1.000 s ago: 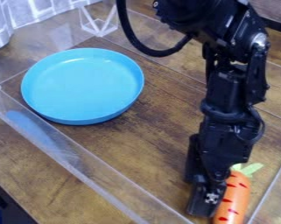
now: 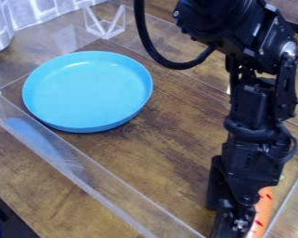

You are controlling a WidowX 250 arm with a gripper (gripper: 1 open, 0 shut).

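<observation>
The black gripper (image 2: 238,214) is low at the lower right, over an orange toy carrot (image 2: 262,208) that it largely hides. Whether its fingers are around the carrot or apart from it cannot be made out. A blue round plate (image 2: 86,90) lies empty on the wooden surface at the upper left, well apart from the gripper.
Clear acrylic walls (image 2: 71,168) border the work area at the left. A white ribbed object (image 2: 15,20) and a clear stand stand at the back left. The wood between plate and gripper is bare.
The gripper has moved to the right over the carrot, covering more of it, including its green top. The plate is unchanged.
</observation>
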